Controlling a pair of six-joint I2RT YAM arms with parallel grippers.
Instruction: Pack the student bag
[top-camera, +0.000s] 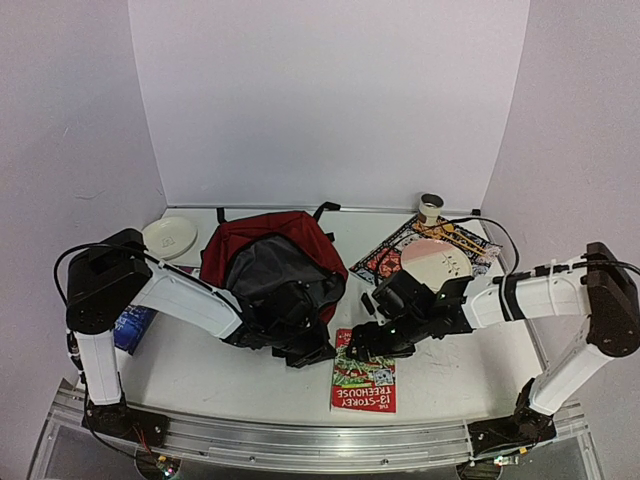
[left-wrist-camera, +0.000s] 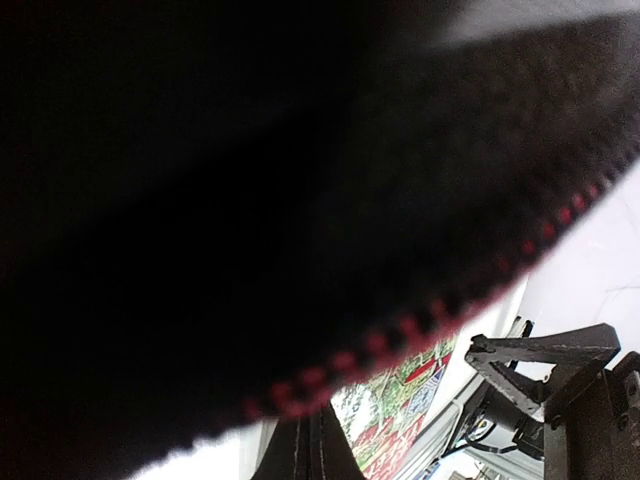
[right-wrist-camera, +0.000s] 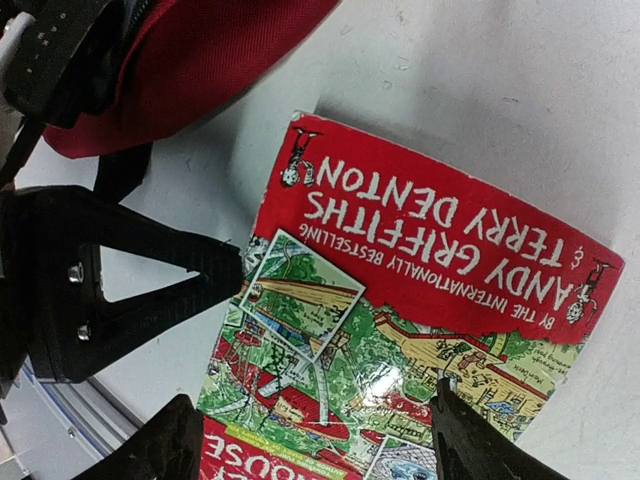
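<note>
The red and green book (top-camera: 364, 395) lies flat on the table in front of the bag, its cover filling much of the right wrist view (right-wrist-camera: 430, 260). My left gripper (top-camera: 328, 353) is at the book's left edge, its fingers (left-wrist-camera: 300, 450) together with nothing visible between them. The tip touches or nearly touches the book. Over the cover, my right gripper has its fingers spread wide, with nothing held. The red and grey bag (top-camera: 235, 233) sits behind the left arm with its mouth facing forward; its dark, red-stitched edge (left-wrist-camera: 375, 350) hides most of the left wrist view.
A white plate (top-camera: 169, 236) stands at the back left. A blue book (top-camera: 132, 327) is partly hidden by the left arm. At the back right are a patterned mat (top-camera: 375, 258), a pink round plate (top-camera: 435, 262) and a cup (top-camera: 430, 208). Table front left is clear.
</note>
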